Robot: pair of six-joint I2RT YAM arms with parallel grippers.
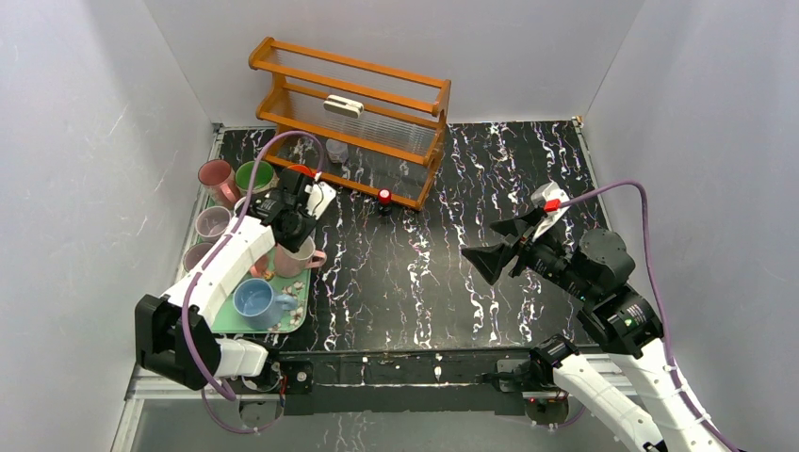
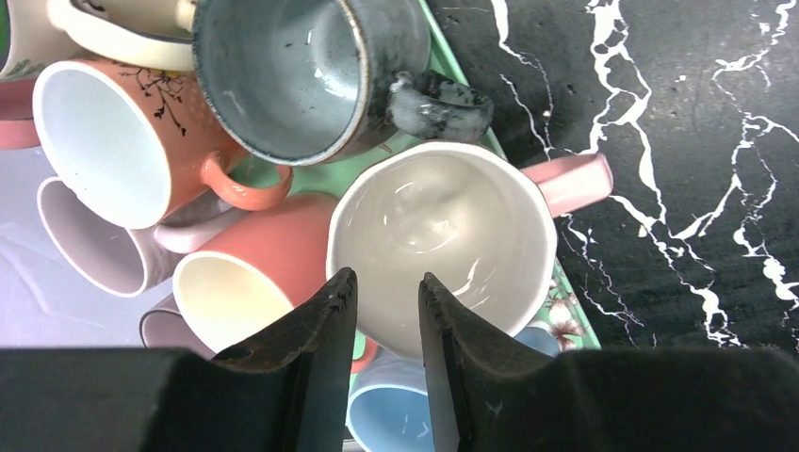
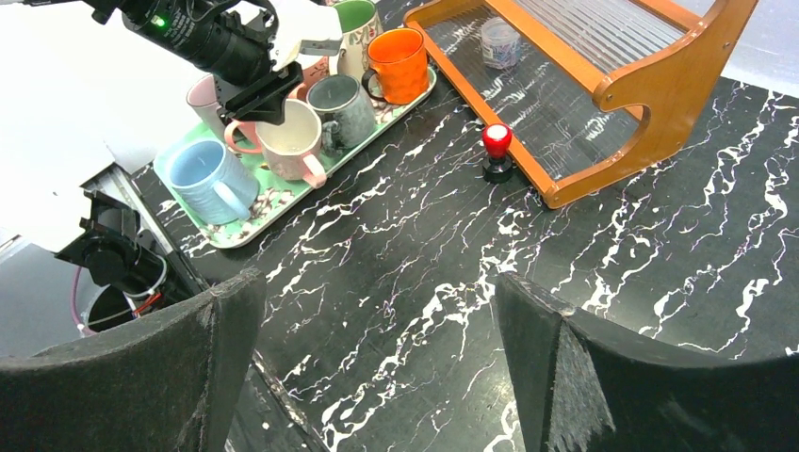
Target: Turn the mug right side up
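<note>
The pale pink mug (image 1: 294,260) is at the right edge of the green tray, its white inside facing up in the top view. My left gripper is shut on this mug's wall, the rim running between its fingers in the left wrist view. The pink handle points right, toward the bare counter. In the right wrist view the mug (image 3: 288,141) looks somewhat tilted, beside a grey mug (image 3: 341,118); whether its base touches the tray is hidden. Far to the right, my right gripper stands open and empty above the counter.
Several mugs crowd the green tray (image 1: 232,322). Close to the held mug are a blue mug (image 1: 259,301) and a coral mug (image 2: 292,247). A wooden rack (image 1: 377,144) stands at the back, with a red-topped stamp (image 1: 384,199) before it. The middle counter is clear.
</note>
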